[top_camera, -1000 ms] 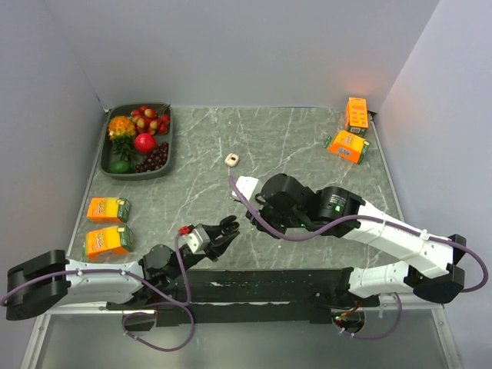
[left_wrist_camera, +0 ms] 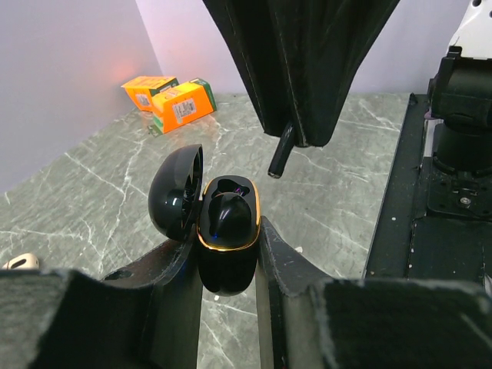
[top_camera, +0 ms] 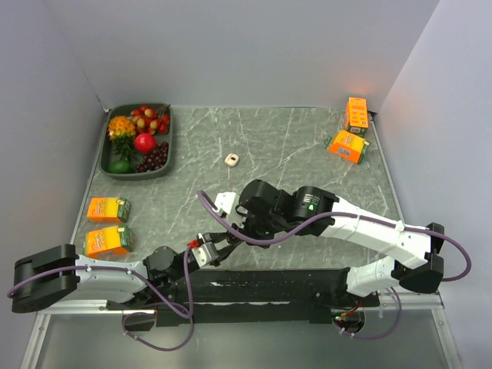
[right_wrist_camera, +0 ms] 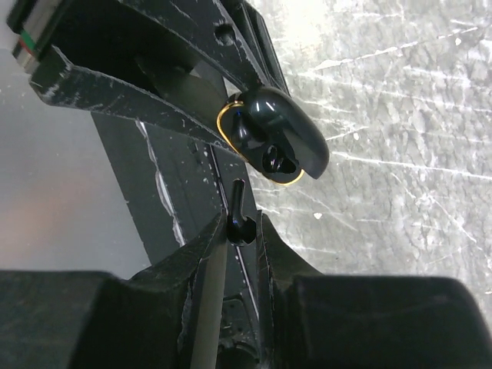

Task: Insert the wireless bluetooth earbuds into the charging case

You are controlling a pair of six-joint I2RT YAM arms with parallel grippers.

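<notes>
My left gripper is shut on the open black charging case, its lid upright on the left; one dark earbud shows inside, with an empty-looking slot in the right wrist view. My right gripper is shut on the other black earbud (right_wrist_camera: 239, 211), held by its bud end, stem pointing toward the case (right_wrist_camera: 273, 134), just short of it. In the left wrist view, that stem (left_wrist_camera: 283, 150) hangs above and right of the case. In the top view both grippers meet near the table's front edge.
A fruit tray (top_camera: 132, 173) stands at the back left. Orange boxes lie at left (top_camera: 108, 209) and back right (top_camera: 356, 114). A small white object (top_camera: 232, 160) rests mid-table. The middle of the table (top_camera: 200, 192) is largely clear.
The right arm has moved left and toward the left gripper, bringing the earbud over near the case. The left gripper shifted slightly and turned earlier, with the case still in it.
</notes>
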